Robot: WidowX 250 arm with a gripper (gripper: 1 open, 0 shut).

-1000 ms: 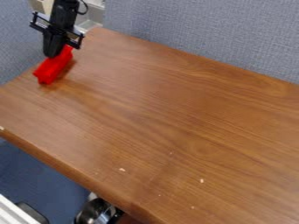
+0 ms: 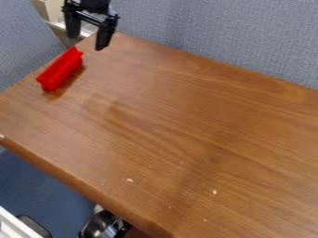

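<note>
My black gripper (image 2: 89, 26) hangs at the top left of the camera view, open, its two fingers spread apart. Below and to the left of it a red elongated block (image 2: 61, 69) lies on the wooden table, apart from the fingers, angled toward the back.
The wooden table (image 2: 211, 130) is bare across its middle and right. Grey padded walls (image 2: 230, 33) border the back and left. Below the table's front edge are a metal object (image 2: 102, 224) and a white item (image 2: 15, 226) at the lower left.
My gripper has risen from just over the red block and moved slightly right, with its fingers now seen spread. The red block lies in about the same place.
</note>
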